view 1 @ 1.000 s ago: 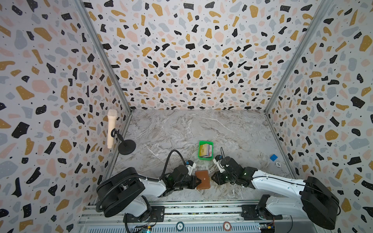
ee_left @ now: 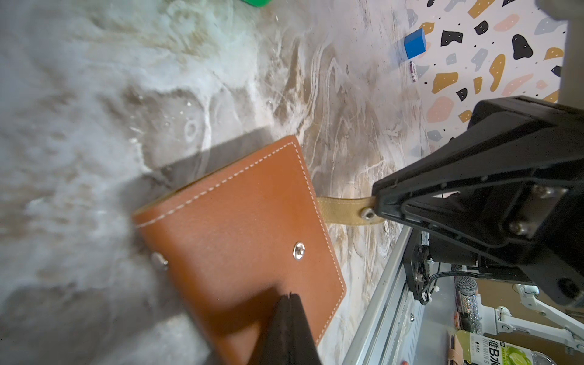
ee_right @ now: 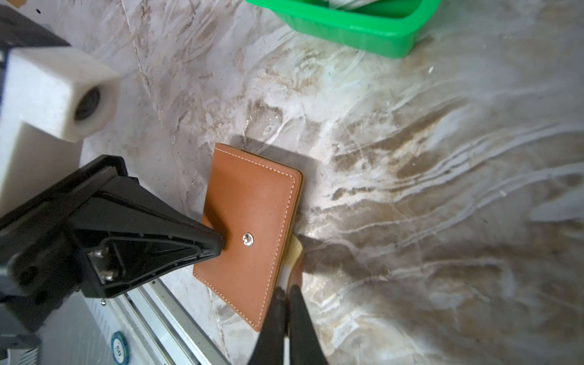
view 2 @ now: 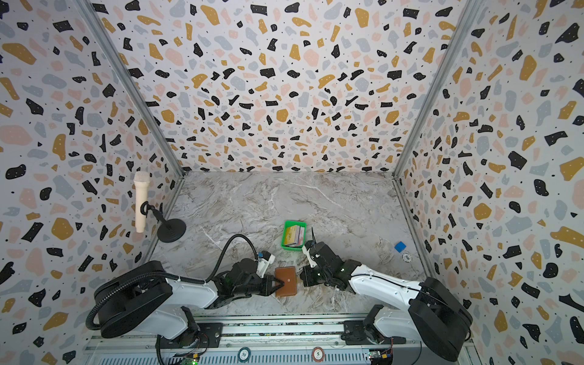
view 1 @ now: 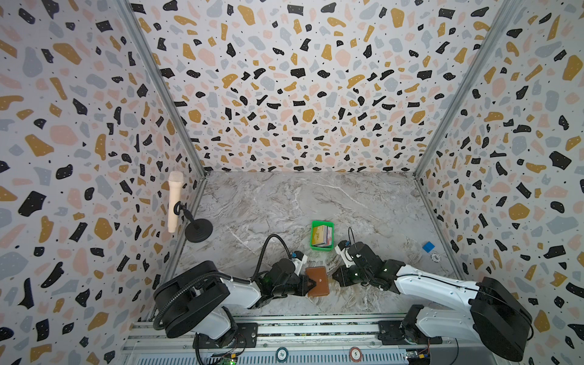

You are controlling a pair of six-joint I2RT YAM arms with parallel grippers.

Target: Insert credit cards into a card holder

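The brown leather card holder (ee_right: 243, 213) lies flat on the marble table, a snap stud on its face and a tan strap (ee_left: 340, 210) out from its right side. My left gripper is shut, its tips at the holder's face and left part. My right gripper is at the strap, which reaches its fingertips in the left wrist view; I cannot tell whether it grips it. A green tray (view 1: 321, 245) of cards (view 2: 293, 235) stands behind the holder.
A blue block (view 1: 428, 247) lies at the far right. A black stand (view 1: 197, 231) is at the left. The back of the table is clear, and the front rail runs close below the holder.
My right gripper has shifted slightly upward in the top left view. The holder, tray and left gripper look about the same.
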